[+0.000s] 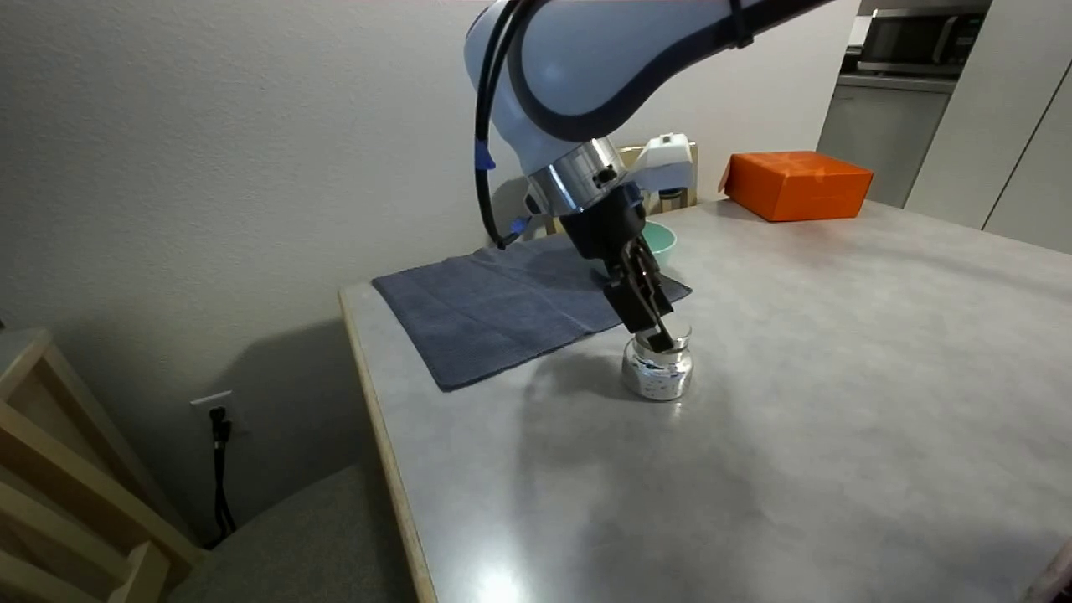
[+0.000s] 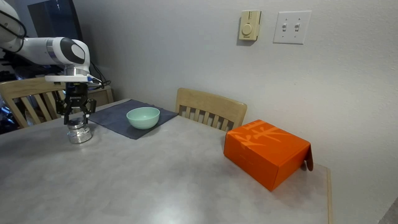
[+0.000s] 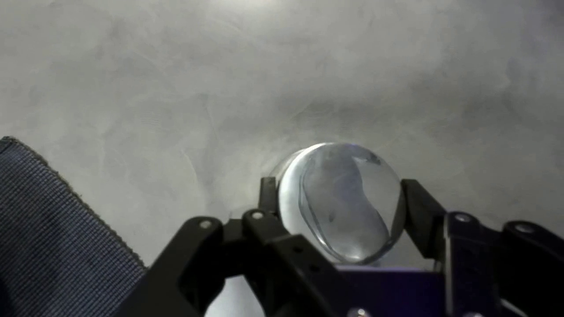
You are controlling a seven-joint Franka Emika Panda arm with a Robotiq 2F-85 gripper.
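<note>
My gripper is shut on a shiny silver round lid [image 3: 349, 206], one dark finger on each side of it. Directly below is a squat silver jar [image 1: 658, 378], upright on the grey table; from the wrist it is almost wholly covered by the lid. In exterior view 2 the lid [image 2: 76, 123] sits at the top of the jar [image 2: 80, 135], roughly over its mouth. Whether the lid is fully seated or a little tilted cannot be told.
Behind the jar lies a dark blue cloth [image 1: 472, 311] bearing a mint green bowl [image 2: 143, 118]. An orange box [image 2: 266, 149] stands far off near the other table end. Around the jar's front and right the table [image 1: 854, 402] is bare.
</note>
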